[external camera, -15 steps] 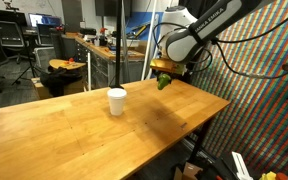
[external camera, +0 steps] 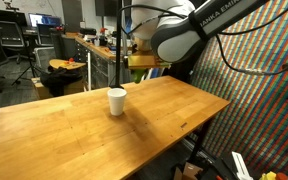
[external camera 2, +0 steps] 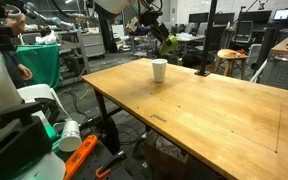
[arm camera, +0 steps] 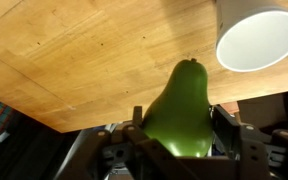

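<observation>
A green pear-shaped object [arm camera: 184, 110] is held in my gripper, shut around its wide end, while its narrow tip points away from the fingers. In exterior view 2, the green object [external camera 2: 168, 45] hangs in the air above the table, just above and beside a white cup [external camera 2: 159, 70]. The same cup [external camera: 116, 101] stands upright on the wooden table in exterior view 1, with the object [external camera: 137, 75] up and to its right. From the wrist, the open mouth of the cup [arm camera: 259, 40] shows at upper right, apart from the object.
The wooden table [external camera: 59, 135] is bare apart from the cup. A dark vertical post [external camera 2: 206, 45] rises at the table's far edge. Cables run along the arm [external camera: 209, 20]. Chairs and desks stand in the background.
In exterior view 1, my gripper has moved left and somewhat higher with the green object, closer to the cup. The cup has stayed in place.
</observation>
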